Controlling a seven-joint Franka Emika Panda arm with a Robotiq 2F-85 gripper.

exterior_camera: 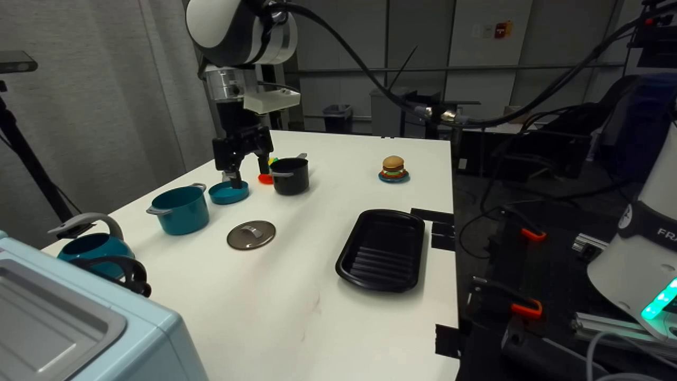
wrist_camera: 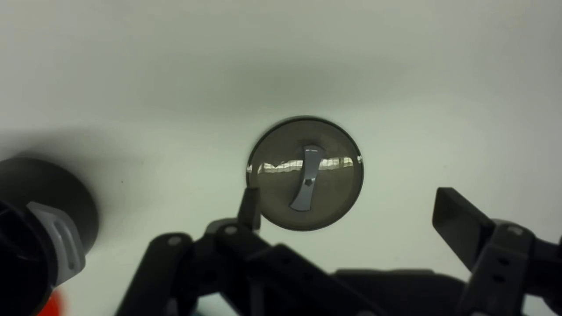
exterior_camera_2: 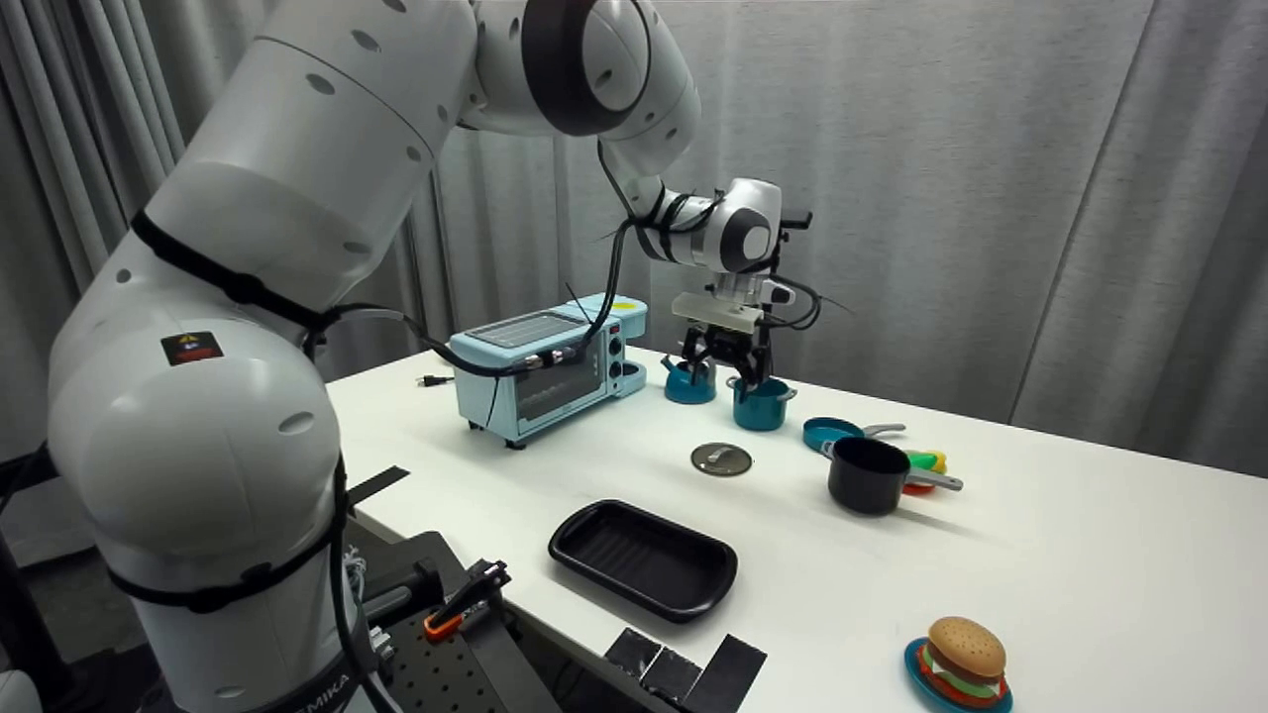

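My gripper stands open with nothing between its fingers, above the table. In the wrist view, a round smoky glass lid (wrist_camera: 282,200) with a grey handle (wrist_camera: 301,203) lies flat, partly behind the left finger (wrist_camera: 251,208). The same lid (exterior_camera: 236,240) rests on the table in exterior view 1, apart from the gripper (exterior_camera: 250,175). A teal pot (exterior_camera: 182,215) with grey handles stands uncovered beside it. Behind the lid are a teal pan (exterior_camera: 219,194) and a black saucepan (exterior_camera: 292,181), close to the fingers in that view.
A black baking tray (exterior_camera_2: 642,559) lies near the table's front edge. The toy burger (exterior_camera_2: 965,648) sits on a small teal plate. A light blue toaster oven (exterior_camera_2: 535,368) and a teal kettle (exterior_camera_2: 689,384) occupy the far left. Open table lies between the lid and the tray.
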